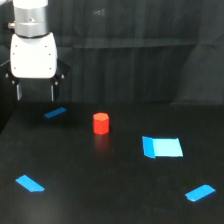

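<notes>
The white robot gripper (35, 88) hangs at the upper left, above the back left of the dark table (110, 185). Its fingers are dark against a dark background, but they hang well apart, so the gripper is open. A red hexagonal block (101, 123) stands on the table near the middle, to the right of the gripper and below it in the view.
A light cyan square (167, 147) with a blue edge lies right of the red block. Blue strips lie at the back left (55, 113), front left (29, 183) and front right (200, 193). The front middle is clear.
</notes>
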